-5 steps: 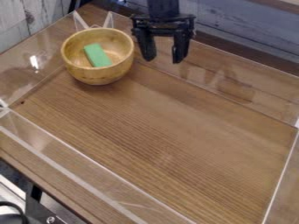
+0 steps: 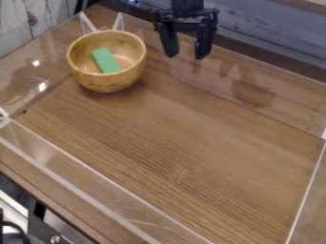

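A yellow bowl (image 2: 126,78) sits at the upper left of the wooden surface, with a green block (image 2: 105,58) inside it. The dark gripper (image 2: 186,46) hangs near the top centre, right of the bowl, its two fingers apart and pointing down, with nothing visible between them.
The wooden surface (image 2: 192,152) is clear across the middle, right and front. Pale edges border it at the left and back, and a dark object sits in the bottom-left corner.
The gripper has moved up in the view, toward the back of the surface. The bowl and green block look unchanged.
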